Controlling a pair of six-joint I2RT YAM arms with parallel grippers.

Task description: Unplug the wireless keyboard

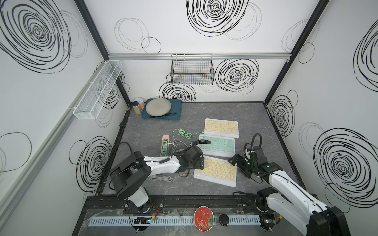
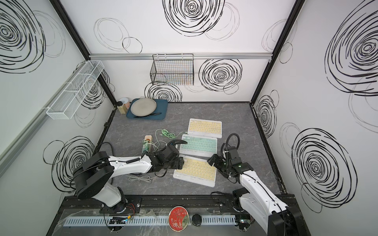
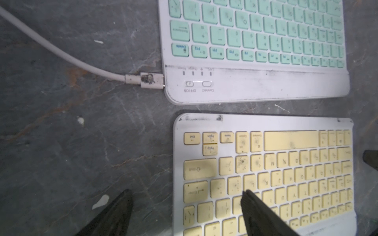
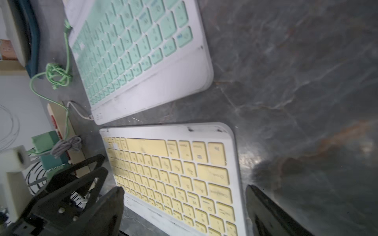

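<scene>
The nearest yellow-keyed white keyboard (image 1: 215,172) lies slightly turned on the table. My left gripper stands open over its left edge, with bare table and keys showing between its fingers. At the right edge, my right gripper is open too, its fingers apart on either side of that edge. Behind it lies the green-keyed keyboard (image 3: 256,43); a white cable plug (image 3: 151,80) sits in its left side. Farthest back is another yellow-keyed keyboard (image 1: 221,126). The near keyboard's front-left corner is outside the left wrist view, so any plug there is hidden.
A power strip (image 1: 165,145) with adapters stands left of the keyboards. A coiled green cable (image 1: 185,134) and a bundled grey cable (image 1: 160,179) lie near it. A blue tray (image 1: 176,108) with a plate is at the back left. The table's back right is clear.
</scene>
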